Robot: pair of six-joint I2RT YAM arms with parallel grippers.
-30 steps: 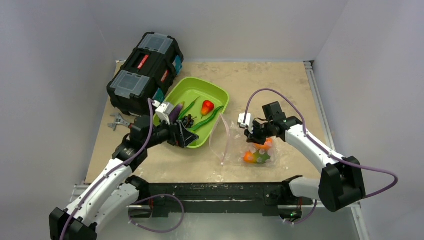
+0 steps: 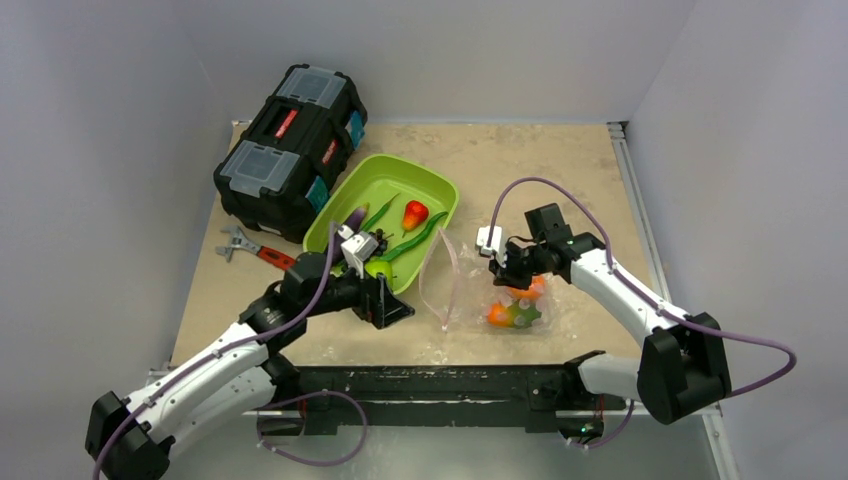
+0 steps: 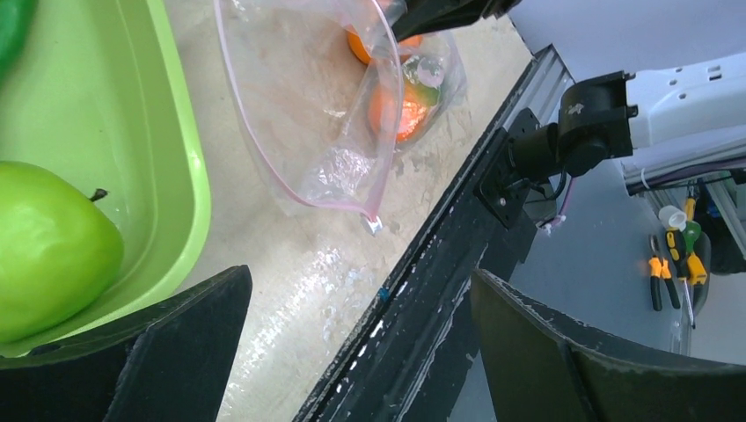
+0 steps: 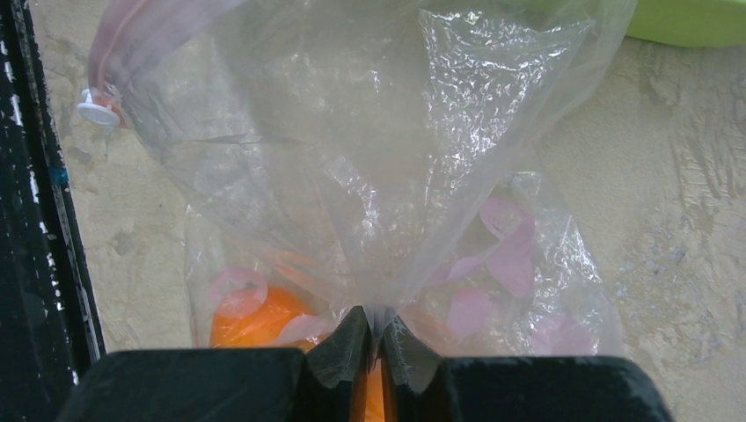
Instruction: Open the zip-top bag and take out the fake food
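The clear zip bag (image 2: pixel 450 290) stands open on the table, its pink-edged mouth toward the left, with orange fake food (image 2: pixel 500 315) and a green piece inside. My right gripper pinches the bag's upper film. My left gripper (image 2: pixel 385 305) hangs open at the green tray's front edge, left of the bag, nothing between its fingers; in the left wrist view the bag's mouth is ahead of it. The green tray (image 2: pixel 420 175) holds a red pear, green peppers, an eggplant and a green apple (image 3: pixel 48 251).
A black toolbox (image 2: pixel 290 150) stands at the back left, with a red-handled adjustable wrench (image 2: pixel 240 243) beside it. The table's front edge (image 2: pixel 430 380) runs close below the bag. Bare table lies behind the bag.
My left gripper has moved from over the tray toward the front right, nearer the bag. The right arm and the bag look unchanged.
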